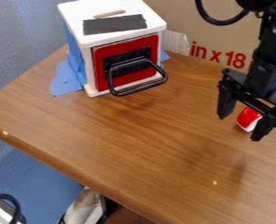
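My black gripper [239,122] hangs at the right over the wooden table, fingers spread open in front of a red and white can [249,119] lying on its side. Part of the can is hidden by the fingers; whether they touch it I cannot tell.
A toy oven [114,31] with a red front [128,52] and black handle stands on blue sheets at the back left. A printed cardboard box [210,22] is behind. The middle and front of the table [116,149] are clear; its left edge drops away.
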